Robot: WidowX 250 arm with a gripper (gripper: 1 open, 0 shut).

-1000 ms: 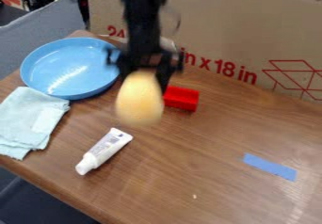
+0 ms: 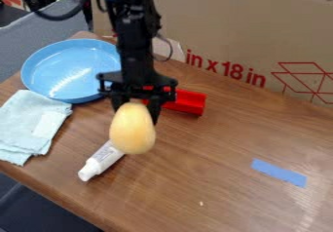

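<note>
My black gripper (image 2: 135, 99) is shut on a pale yellow, egg-shaped object (image 2: 132, 131), held above the wooden table between a white tube (image 2: 97, 163) and a red object (image 2: 185, 101). The yellow object partly covers the upper end of the tube, and the gripper hides part of the red object.
A blue plate (image 2: 65, 68) lies at the back left, with a pale folded cloth (image 2: 29, 125) in front of it at the table's edge. A cardboard box (image 2: 254, 36) stands behind. The right of the table is clear apart from a blue tape strip (image 2: 278, 173).
My gripper and the yellow object have moved down and toward the front, from beside the red object to over the tube's upper end.
</note>
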